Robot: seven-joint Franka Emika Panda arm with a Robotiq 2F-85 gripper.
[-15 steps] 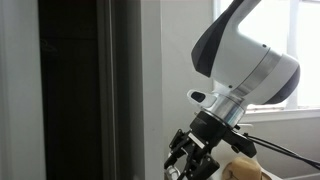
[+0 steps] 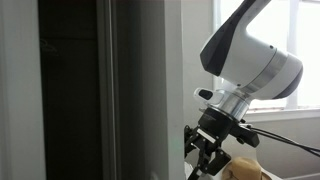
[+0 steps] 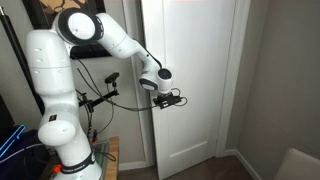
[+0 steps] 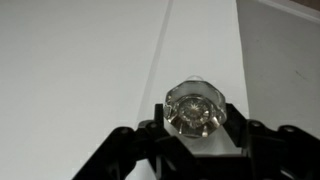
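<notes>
A faceted clear glass doorknob sits near the edge of a white door. My gripper is shut on the knob, one finger on each side of it. In exterior view 2 the arm reaches across to the tall white door, with the gripper at its left part; the knob is too small to make out there. Exterior view 1 shows the gripper low in the frame, beside the door's edge, its fingertips partly cut off.
A dark opening lies left of the door in exterior view 1. A rounded tan object stands below the arm, and cables trail from the wrist. Grey wall fills the right of exterior view 2.
In exterior view 1 the door's near edge has swung to the right, showing more of its face. The gripper has moved right with it, and the arm has shifted slightly.
</notes>
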